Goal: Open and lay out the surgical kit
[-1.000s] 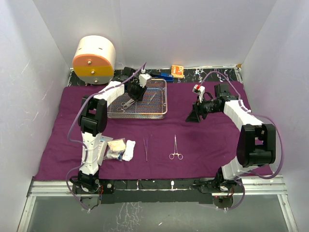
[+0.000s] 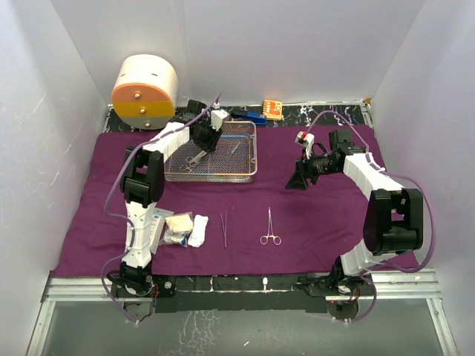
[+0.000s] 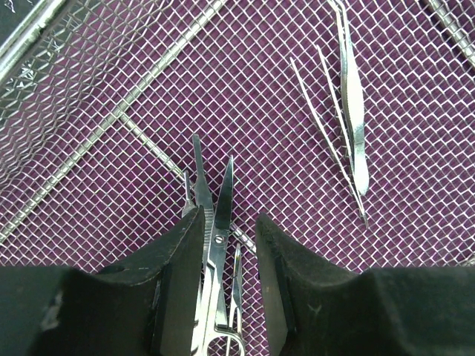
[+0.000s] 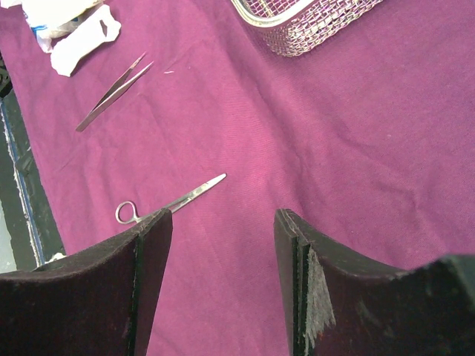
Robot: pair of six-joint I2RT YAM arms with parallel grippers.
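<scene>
A wire mesh basket (image 2: 254,157) stands at the back of the purple cloth. Inside it my left gripper (image 2: 210,150) points down, its fingers parted. Below and between its fingers in the left wrist view lie scissors (image 3: 223,204) and a flat-bladed instrument (image 3: 202,178); the fingers partly cover them, and I see no grip on either. Two pairs of tweezers (image 3: 355,111) rest to the right in the basket. My right gripper (image 2: 295,184) hangs open and empty over the cloth. A ring-handled clamp (image 2: 270,228) and tweezers (image 2: 225,230) lie on the cloth in front.
Packaged gauze (image 2: 179,223), a white folded piece (image 2: 198,231) and a flat pack (image 2: 157,227) lie front left. Behind the basket are a blue object (image 2: 251,118) and an orange box (image 2: 272,110). A rounded drawer cabinet (image 2: 145,89) stands back left. The cloth's right middle is clear.
My left gripper has shifted slightly to the left within the basket since about a second ago. The right arm and the laid-out items have stayed put.
</scene>
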